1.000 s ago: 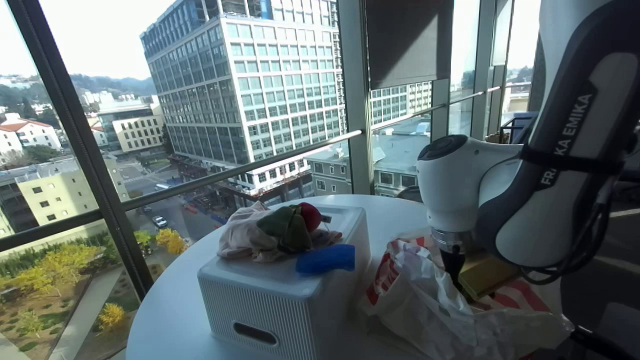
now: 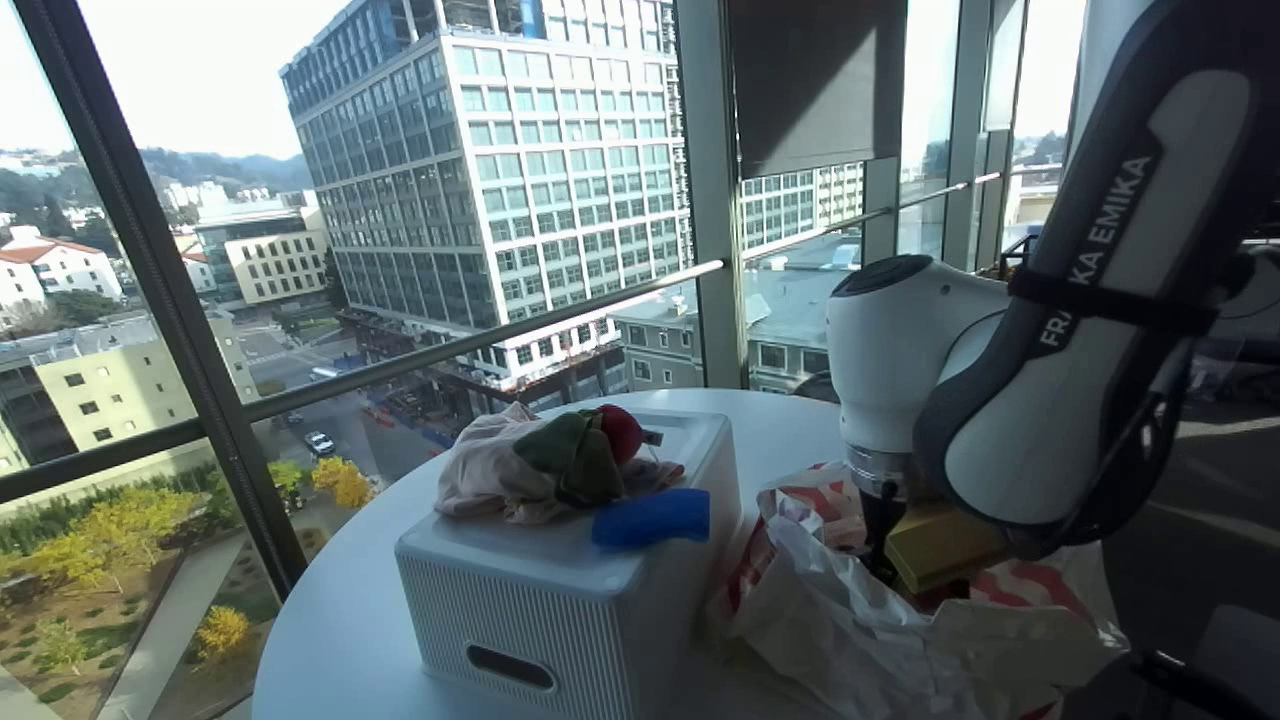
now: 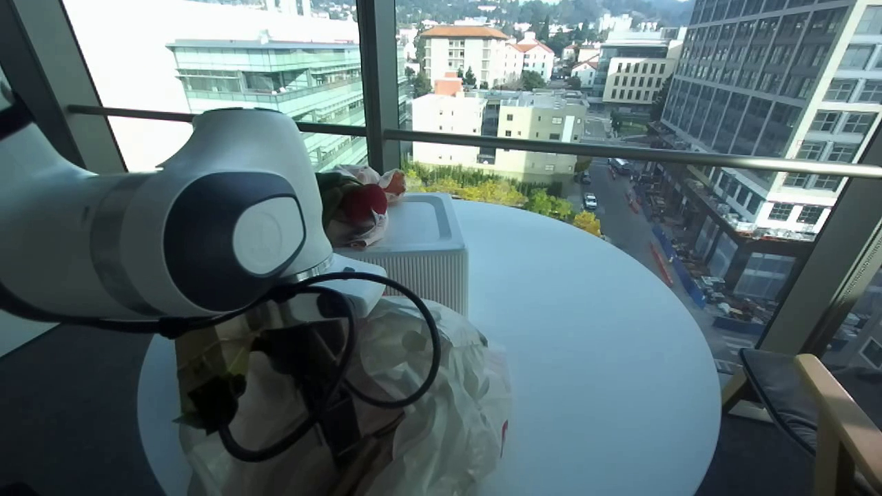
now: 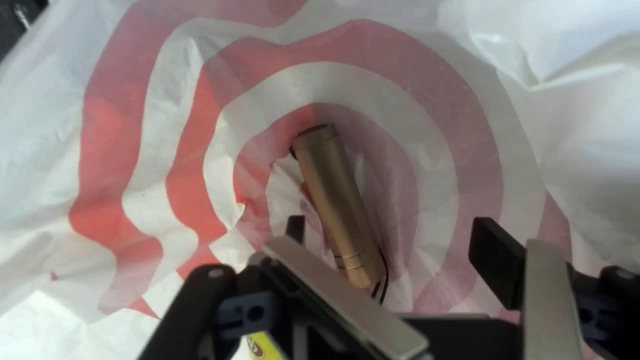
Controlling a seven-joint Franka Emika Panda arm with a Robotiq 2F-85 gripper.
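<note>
A bronze cylinder, like a small flashlight with a dark cord (image 4: 339, 207), lies inside a white plastic bag with red stripes (image 4: 480, 120). In the wrist view my gripper has its fingers spread apart, with nothing held. The cylinder lies below, its lower end showing between the fingers and close to the left one. From outside, the bag (image 2: 828, 600) sits crumpled on the table, and my gripper reaches down into its mouth, the fingertips hidden.
Beside the gripper is a yellow box-like thing (image 2: 942, 546). Left of the bag stands a white ribbed box (image 2: 528, 600), topped by a pale cloth bundle (image 2: 480, 468) with green and red items, plus a blue piece (image 2: 654, 518). The round table (image 3: 579, 331) has clear space beyond the bag.
In exterior view 1, my arm and gripper have shifted left and slightly up. The yellow thing has shifted left too, and the bag's folds have changed shape.
</note>
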